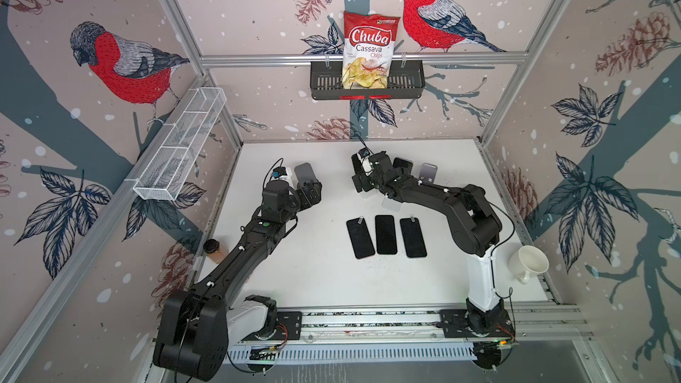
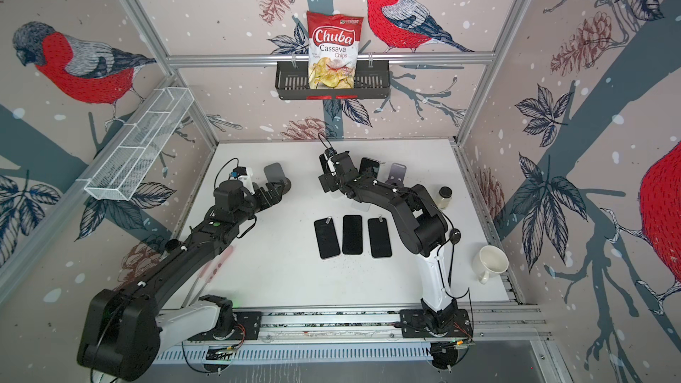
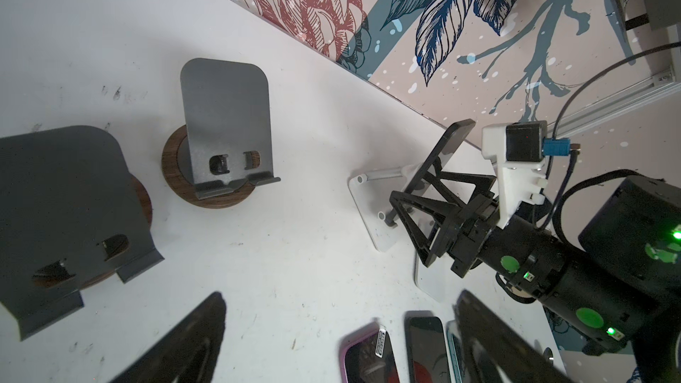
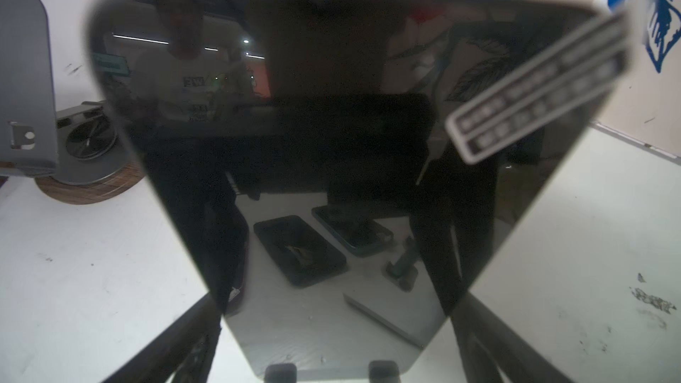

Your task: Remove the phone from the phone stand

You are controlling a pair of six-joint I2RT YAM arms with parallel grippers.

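A black phone point(image 4: 319, 170) with a barcode sticker in its upper right corner leans on a white phone stand point(image 3: 376, 223); two of the stand's hooks show at its lower edge. Close in front of it, my right gripper is open, one finger to each side of the phone's lower part. I cannot tell whether the fingers touch it. Off to the left, my left gripper stands open and empty, near a grey empty stand point(image 3: 227, 117) and a nearer grey one point(image 3: 64, 198).
Three dark phones point(image 1: 386, 234) lie flat mid-table. Behind the right arm are another dark phone point(image 2: 369, 166) and a grey stand point(image 2: 396, 173). A white mug point(image 1: 528, 263) sits at the front right. The front middle of the table is clear.
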